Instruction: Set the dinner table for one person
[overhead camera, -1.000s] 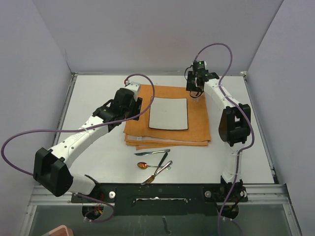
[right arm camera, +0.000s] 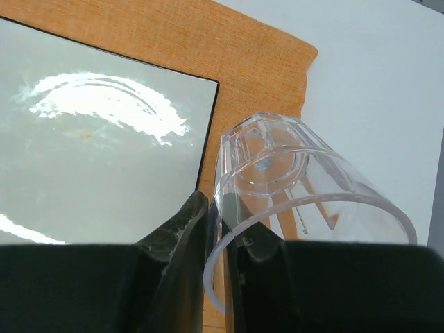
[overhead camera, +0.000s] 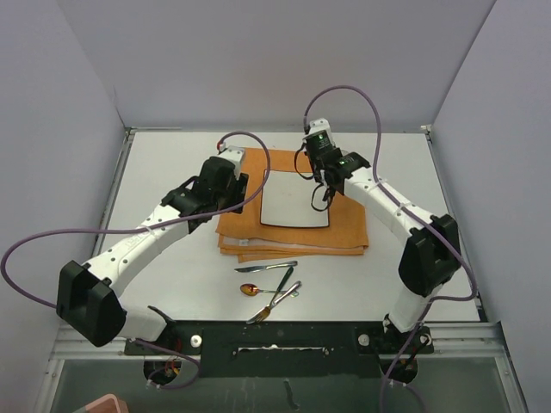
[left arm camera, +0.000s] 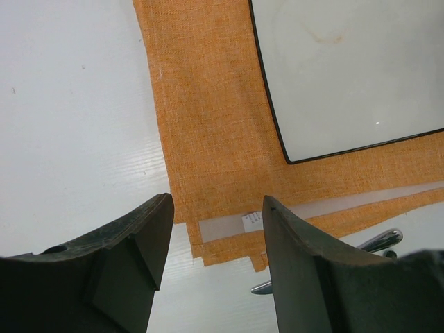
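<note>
A white square plate (overhead camera: 294, 209) with a dark rim lies on the orange placemat (overhead camera: 349, 227). My right gripper is shut on the wall of a clear cup (right arm camera: 316, 199), held with its wide mouth toward the wrist camera. From above, the right gripper hangs over the plate's upper right part, and the cup is hard to make out there. To the plate's left, my left gripper (overhead camera: 242, 186) is over the mat; its fingers stand apart in the left wrist view, nothing between them. Below the mat lie a knife (overhead camera: 258, 268), a spoon (overhead camera: 250, 290) and other cutlery (overhead camera: 287, 294), partly overlapping.
Bare white table (overhead camera: 164, 262) shows on both sides of the mat. The mat's front edge is layered, with a white label (left arm camera: 252, 221). Purple cables (overhead camera: 138, 231) loop over both arms. Grey walls (overhead camera: 275, 69) enclose the table.
My right gripper has swung from the mat's upper right corner leftward and somewhat nearer, now over the plate. My left arm and the things on the table look unmoved.
</note>
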